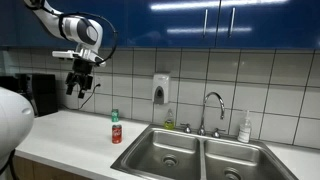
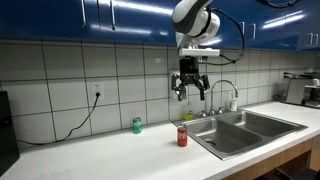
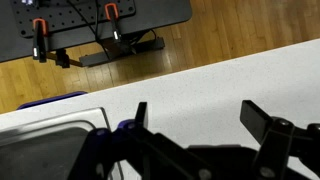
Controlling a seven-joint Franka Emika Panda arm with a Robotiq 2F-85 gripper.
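Note:
My gripper (image 1: 80, 82) hangs high above the left part of the white counter, pointing down, well clear of everything on it. Its two dark fingers stand wide apart in the wrist view, where the gripper is open with only bare countertop between them. A red can (image 1: 116, 133) stands upright near the sink's left end; exterior view 2 shows this red can (image 2: 182, 137) below the arm. Behind it, close to the tiled wall, is a smaller green can (image 2: 137, 126).
A steel double sink (image 2: 225, 145) with a tall faucet (image 1: 204, 112) takes up one side. By the wall stand a yellow-green bottle (image 1: 169, 121) and a white pump bottle (image 1: 245, 128). Blue cabinets (image 1: 180, 25) hang overhead. Much of the counter (image 2: 75, 160) is free.

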